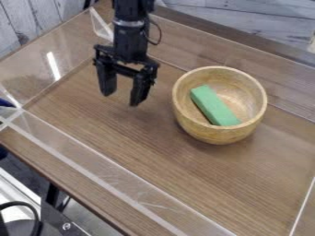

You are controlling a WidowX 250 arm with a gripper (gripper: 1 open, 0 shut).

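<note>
My black gripper (124,81) hangs over the wooden table in the upper middle of the camera view, open, with its fingers pointing down. To its right stands a wooden bowl (246,92) with a green block (215,105) lying inside it. The gripper is left of the bowl, apart from it, and no object shows between its fingers.
The wooden table (147,175) is bare in front and to the left of the gripper. A black cable (15,207) lies at the bottom left corner, and some pale items sit at the left edge.
</note>
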